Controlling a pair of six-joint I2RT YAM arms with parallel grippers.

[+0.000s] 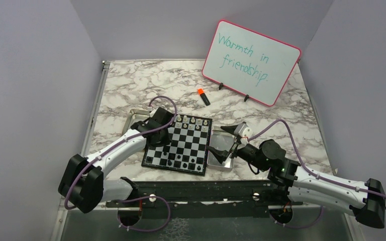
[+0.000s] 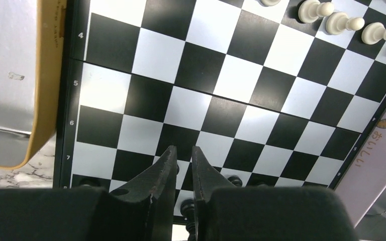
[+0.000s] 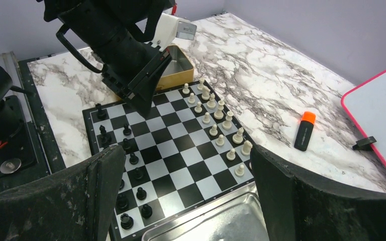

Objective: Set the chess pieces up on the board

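Observation:
The chessboard [image 1: 187, 145] lies mid-table. White pieces [image 3: 212, 104] stand along its far side, and black pieces [image 3: 133, 158] along its near side, mostly upright. My left gripper hangs over the board's left part with its fingers slightly apart. Bare squares show in that narrow gap, and nothing is gripped. Lower down in the left wrist view, a black pawn [image 2: 187, 206] stands partly behind those fingers. Over the right-hand tray, my right gripper is wide open and empty.
A metal tray [image 3: 171, 80] stands left of the board, another tray [image 1: 220, 167] right of it. Both look empty where visible. Behind are an orange-capped marker [image 1: 203, 97] and a whiteboard [image 1: 251, 63]. The rear-left tabletop is clear.

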